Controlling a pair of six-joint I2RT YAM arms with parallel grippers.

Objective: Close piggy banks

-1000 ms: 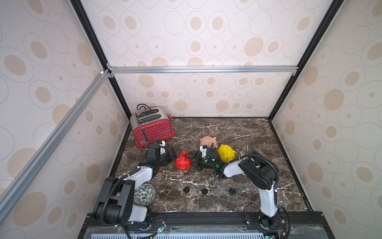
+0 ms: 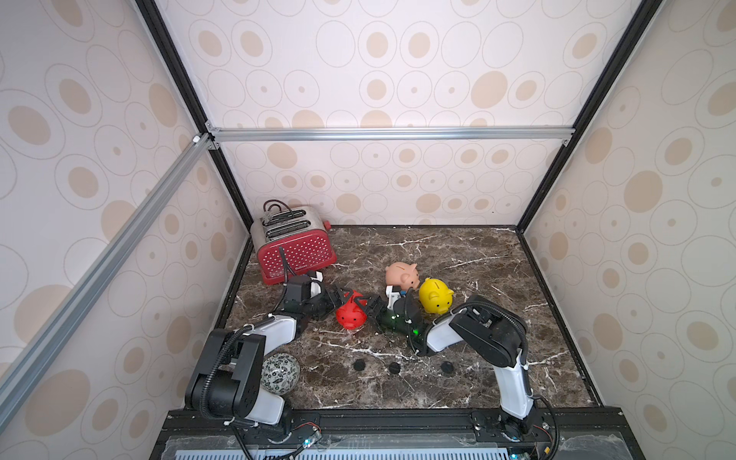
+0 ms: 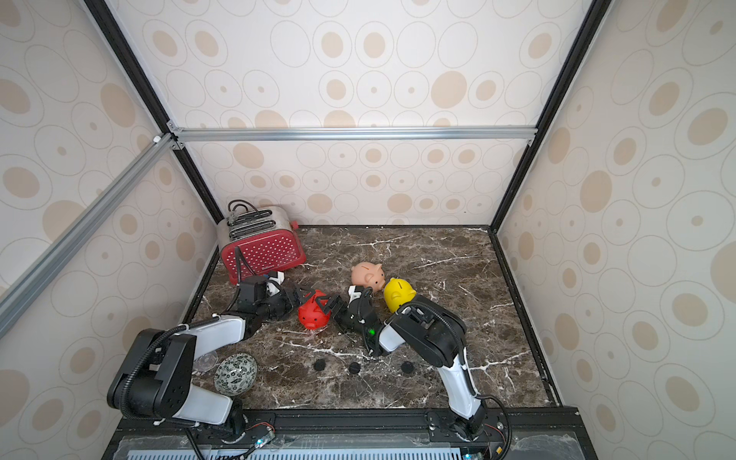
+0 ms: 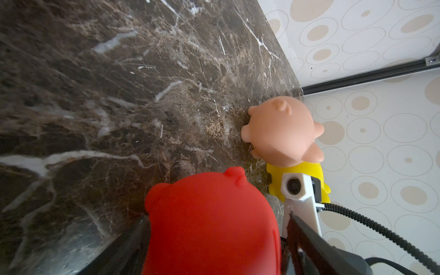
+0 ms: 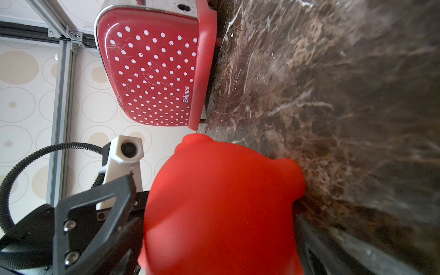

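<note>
A red piggy bank (image 2: 350, 312) stands at mid table, with both grippers around it from opposite sides. My left gripper (image 2: 338, 296) has its fingers part open at the bank's left. In the left wrist view the red body (image 4: 213, 229) lies between the blurred fingertips; whether they press on it is unclear. My right gripper (image 2: 368, 305) is open, its fingers either side of the red body (image 5: 220, 210) in the right wrist view. A pink piggy bank (image 2: 401, 274) and a yellow one (image 2: 436, 295) stand upright behind my right wrist.
A red and steel toaster (image 2: 295, 253) with cables stands at the back left. A patterned round bowl (image 3: 235, 374) lies by the left arm's base. Several black discs sit on the front of the marble table (image 2: 490, 253). The back right is clear.
Both arms have shifted slightly, the right one lower and leftward in the top left view, bringing the grippers closer on the red bank, which looks marginally shifted.
</note>
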